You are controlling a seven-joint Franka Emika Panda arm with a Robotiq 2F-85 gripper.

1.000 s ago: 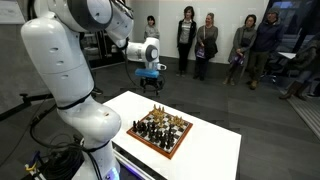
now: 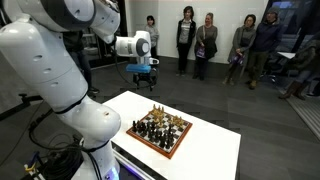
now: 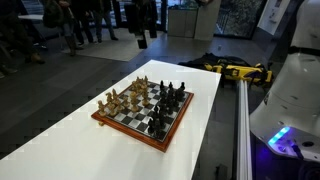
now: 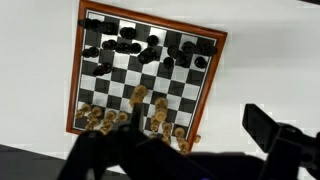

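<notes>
A chessboard (image 2: 178, 146) with a brown wooden border lies on the white table. Dark pieces (image 4: 124, 47) line one side and light wooden pieces (image 3: 118, 101) the opposite side. A few light pieces (image 4: 139, 94) stand forward, near the middle of the board. My gripper (image 2: 141, 81) hangs in the air high above the board. Its dark fingers (image 4: 262, 130) are spread apart in the wrist view, with nothing seen between them. From the wrist, the nearer light pieces are partly covered by the left finger.
White table surface (image 2: 215, 155) is bare beside the board. Several people (image 2: 206, 42) stand at the back, away from the table. Cables (image 2: 58, 160) hang near the arm's base, and a yellow-and-black item (image 3: 240, 72) is beyond the table.
The arm's upper part and the gripper have shifted slightly up and to the left in exterior view 1. The board and its pieces look unmoved.
</notes>
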